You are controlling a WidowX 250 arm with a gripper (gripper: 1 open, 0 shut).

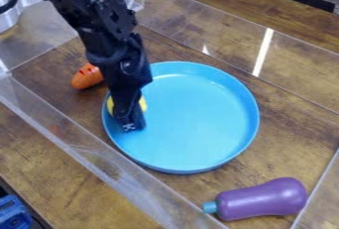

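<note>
My black gripper (127,106) reaches down into the left part of a blue plate (196,132). A yellow object (114,104) sits at the plate's left side, mostly hidden behind the gripper. I cannot tell whether the fingers are shut on it.
An orange carrot (86,75) lies left of the plate. A purple eggplant toy (263,199) lies at the lower right. Clear tray walls border the wooden table (73,164). A blue object (11,213) is at the lower left corner. The back right of the table is clear.
</note>
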